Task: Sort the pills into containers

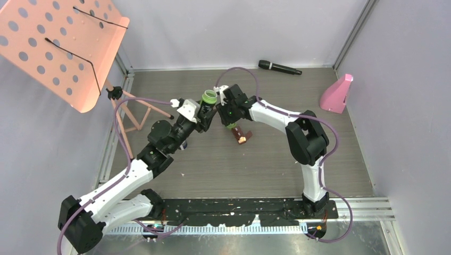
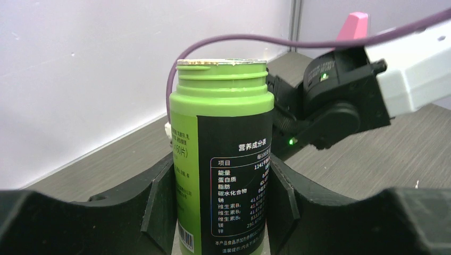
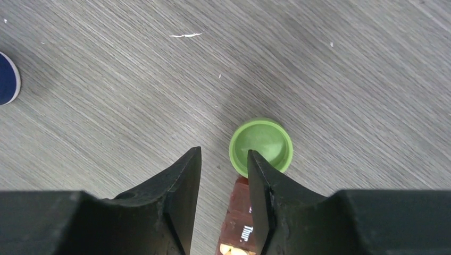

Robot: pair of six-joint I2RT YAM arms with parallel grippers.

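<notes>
A green bottle with a black label (image 2: 234,175) stands upright and capless, my left gripper shut around its body. From above, its green neck (image 1: 209,96) rises out of the left fingers. Just to its right, my right gripper (image 1: 224,116) points down with its fingers part open. In the right wrist view, bare table shows between the right fingertips. Beyond them a green cap (image 3: 260,146) lies on the table, its lower edge partly covered by one finger. No loose pills can be made out.
A brown object (image 1: 241,136) with a pale end lies close to the cap. Off to the left is a blue round thing (image 3: 6,79). At the back rest a black microphone (image 1: 279,67) and a pink object (image 1: 336,94). The front table is largely clear.
</notes>
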